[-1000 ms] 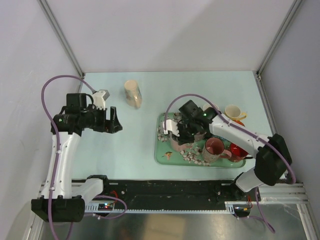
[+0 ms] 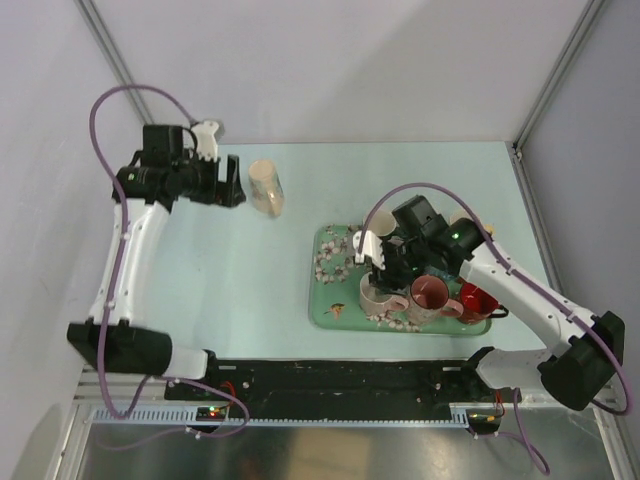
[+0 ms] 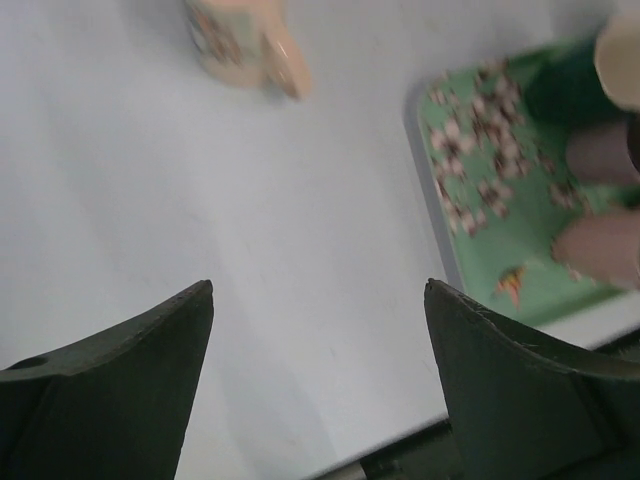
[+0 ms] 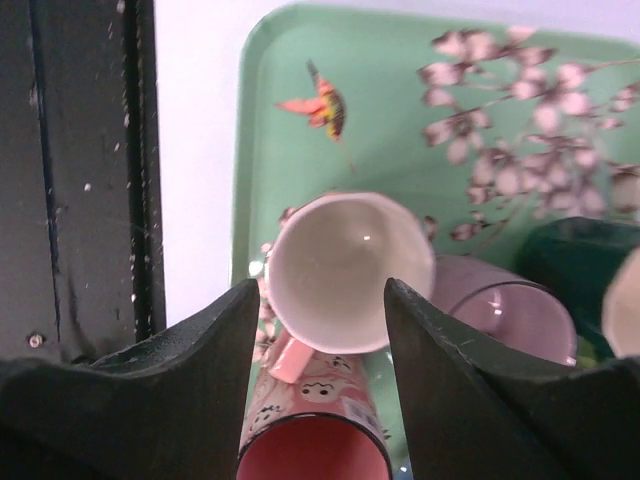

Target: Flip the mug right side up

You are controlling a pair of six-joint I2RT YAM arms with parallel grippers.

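Note:
A cream mug [image 2: 265, 185] stands on the left of the table, blurred at the top of the left wrist view [image 3: 240, 45]. My left gripper [image 2: 228, 180] is just left of it, open and empty. My right gripper [image 2: 385, 270] is over the green tray, its fingers parted just above a white mug with a pink handle [image 4: 340, 270]; whether they touch it cannot be told.
The tray [image 2: 330, 318] holds several mugs, among them a red one [image 2: 480, 305], a pink one [image 2: 428, 300] and a purple one [image 4: 500, 305]. The table's middle left is clear. A dark gap [image 2: 300, 375] runs along the front edge.
My left gripper has moved toward the back, nearer the cream mug. My right gripper has shifted right over the tray, and the white mug beneath it now sits further right.

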